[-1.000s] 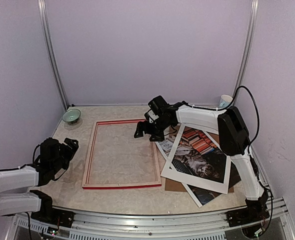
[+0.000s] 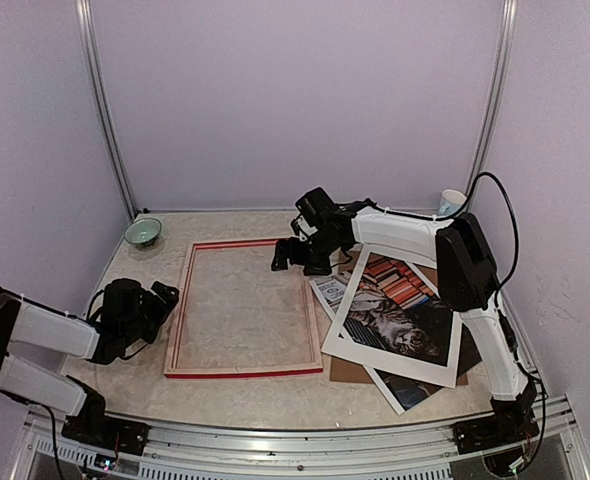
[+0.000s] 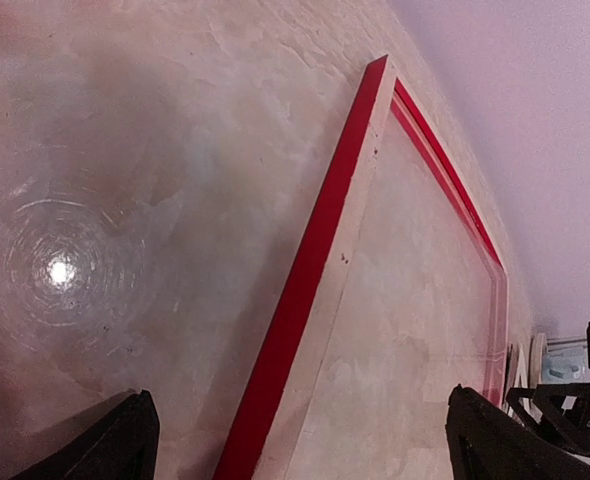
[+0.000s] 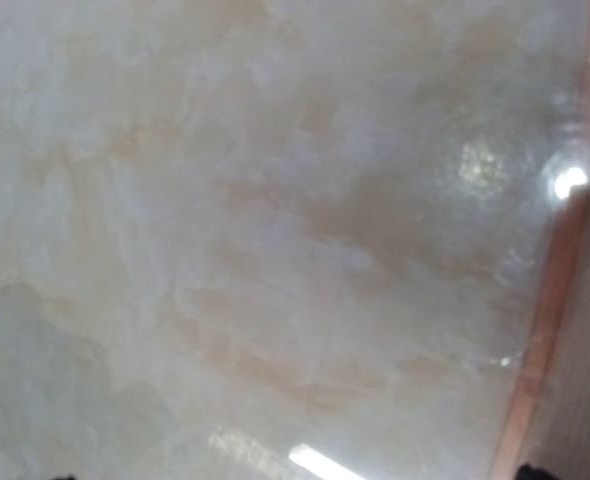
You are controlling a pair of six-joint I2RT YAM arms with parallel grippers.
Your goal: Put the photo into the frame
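Observation:
The red-edged frame [image 2: 245, 374] lies flat in the middle of the table, with bare marbled surface showing inside it. To its right lies the white-bordered cat photo [image 2: 400, 310], on top of a pile. Just outside the frame's left side, my left gripper [image 2: 168, 300] is open and empty; its fingers [image 3: 495, 440] straddle the frame's left edge [image 3: 305, 270] in the left wrist view. My right gripper [image 2: 293, 262] hangs over the frame's upper right corner, open with nothing in it. The right wrist view shows the frame's inside and one edge [image 4: 555, 290], blurred.
Under the photo are a brown board [image 2: 350, 372], another print [image 2: 407, 392] and a printed sheet [image 2: 330, 291]. A green bowl [image 2: 143, 232] stands at the back left, a cup [image 2: 451, 202] at the back right. Bare table [image 2: 235, 405] runs along the front.
My left arm has moved right and a little down in the top view, bringing its gripper up to the frame's left side. My right gripper has barely shifted. Frame and photo have stayed put.

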